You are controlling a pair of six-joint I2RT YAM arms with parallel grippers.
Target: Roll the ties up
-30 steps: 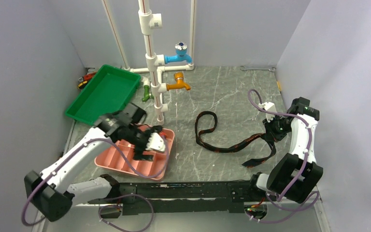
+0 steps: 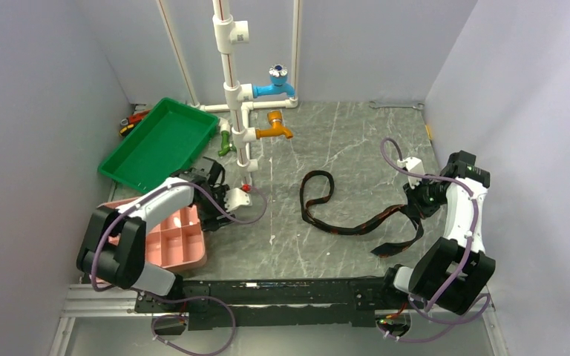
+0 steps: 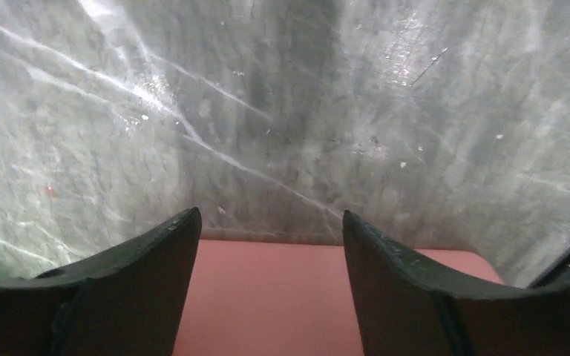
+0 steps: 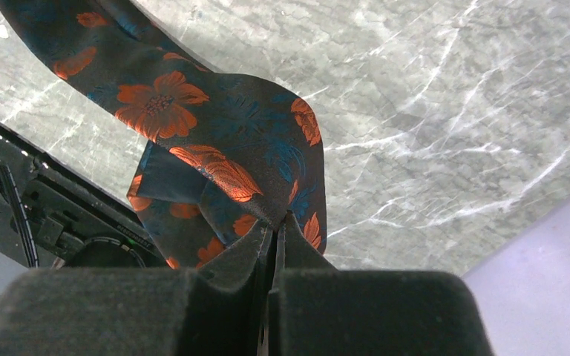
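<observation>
A dark tie with orange flowers [image 2: 356,228] lies in loops across the middle and right of the grey table, its folded end filling much of the right wrist view [image 4: 159,104]. My right gripper is shut at that end, on the tie's fabric where it narrows to the fingertips. My left gripper stands open at the right edge of the pink compartment tray [image 3: 267,282], over bare table in its wrist view, with the tray's pink edge seen between its fingers.
A green tray [image 2: 156,137] sits at the back left. A vertical white pipe [image 2: 230,67] with blue [image 2: 271,89] and orange taps [image 2: 271,132] rises at the back centre. Walls stand close on both sides. The table between pink tray and tie is clear.
My left gripper has moved down, back and leftward, and the pink tray has moved left along the table. The right arm and tie are nearly unchanged.
</observation>
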